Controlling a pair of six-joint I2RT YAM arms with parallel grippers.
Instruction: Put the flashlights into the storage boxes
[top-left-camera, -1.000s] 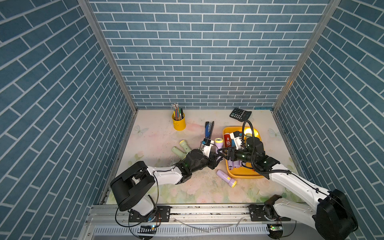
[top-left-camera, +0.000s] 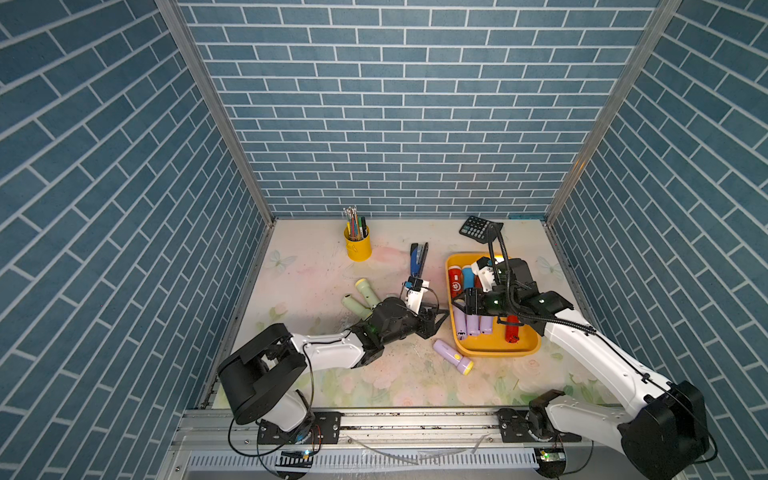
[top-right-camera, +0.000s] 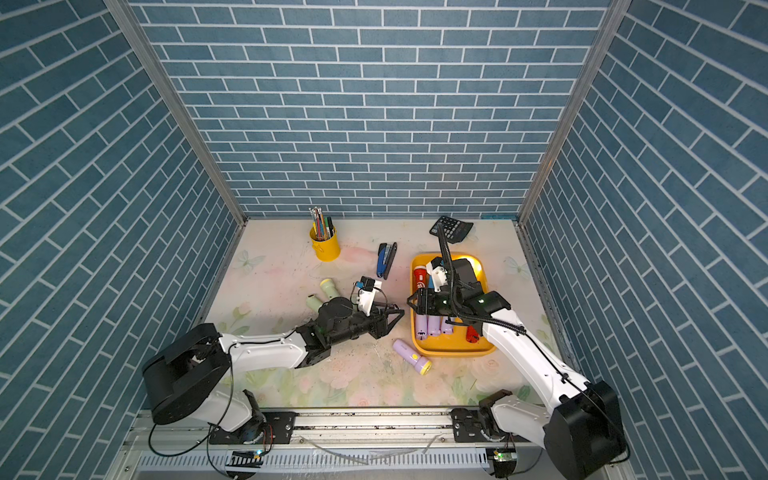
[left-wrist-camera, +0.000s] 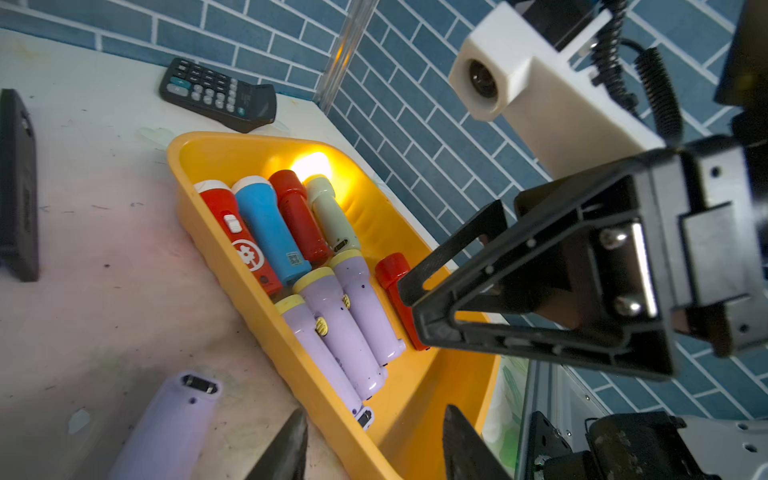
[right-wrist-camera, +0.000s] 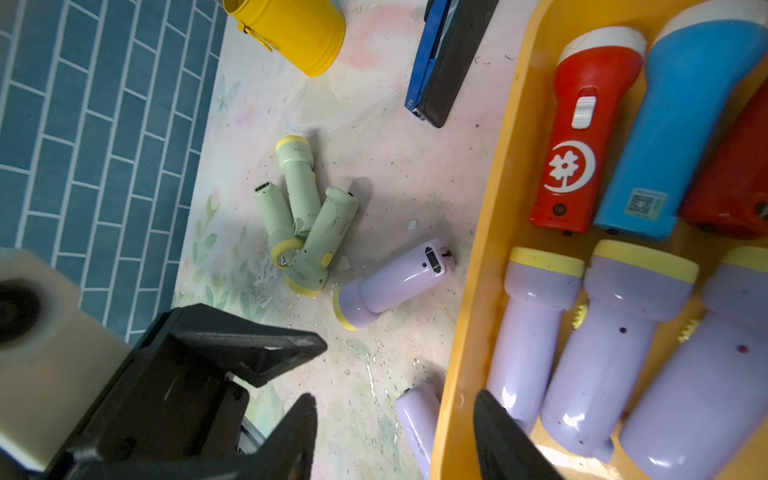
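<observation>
The orange box (left-wrist-camera: 280, 336) holds red, blue, pale green and purple flashlights (right-wrist-camera: 599, 352). My right gripper (top-left-camera: 468, 301) hangs above the box's left side, open with nothing between its fingers. My left gripper (top-left-camera: 432, 318) is open and empty just left of the box; its fingertips show at the bottom of the left wrist view. A purple flashlight (top-left-camera: 452, 356) lies outside near the front; another (right-wrist-camera: 392, 284) lies left of the box, hidden by the left arm in the top views. Several pale green flashlights (right-wrist-camera: 320, 240) lie together farther left.
A blue-and-black stapler (top-left-camera: 417, 257) lies behind the left gripper. A yellow pen cup (top-left-camera: 358, 245) stands at the back left, a black calculator (top-left-camera: 480, 229) behind the box. Table space is otherwise clear at the left and back.
The purple flashlight that was upright between my grippers is no longer visible there. My right gripper has risen and moved slightly right over the box; the left has barely moved.
</observation>
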